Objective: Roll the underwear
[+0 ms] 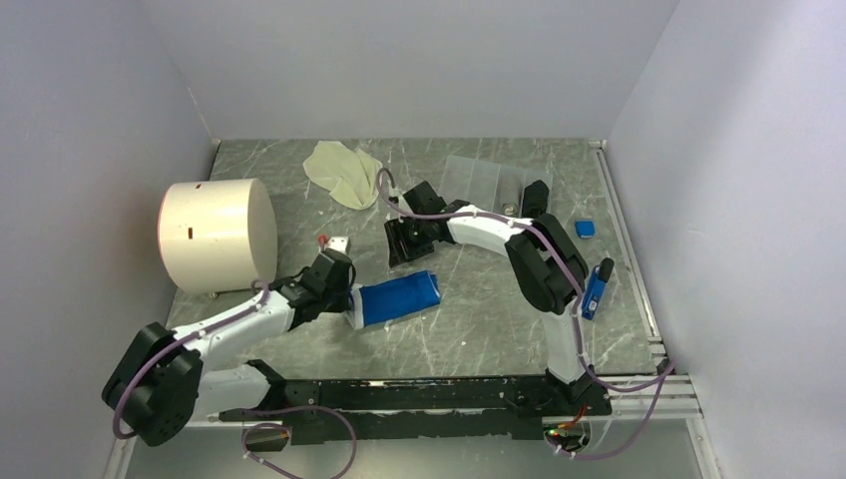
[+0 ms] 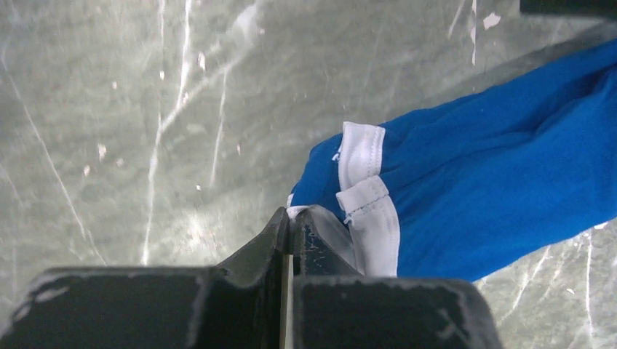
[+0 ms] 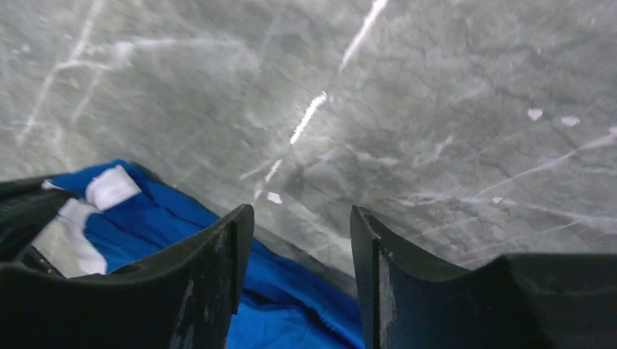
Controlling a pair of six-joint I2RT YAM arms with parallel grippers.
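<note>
Blue underwear [image 1: 396, 298] lies folded into a narrow strip on the table, its white waistband at the left end. In the left wrist view the white band [image 2: 375, 225] is doubled over, and my left gripper is shut on its corner. The left gripper [image 1: 349, 299] hides only part of that end from above. My right gripper [image 1: 391, 247] is above the table, behind the strip and apart from it. In the right wrist view the right gripper stands open with nothing between its fingers; the blue cloth [image 3: 284, 323] shows below and behind them.
A clear divided box [image 1: 481, 182] at the back holds a dark rolled item [image 1: 535, 200]. A pale cloth [image 1: 342, 175] lies back left, beside a large cream cylinder [image 1: 217, 236]. Blue items [image 1: 585, 229] sit at the right. Bare table surrounds the underwear.
</note>
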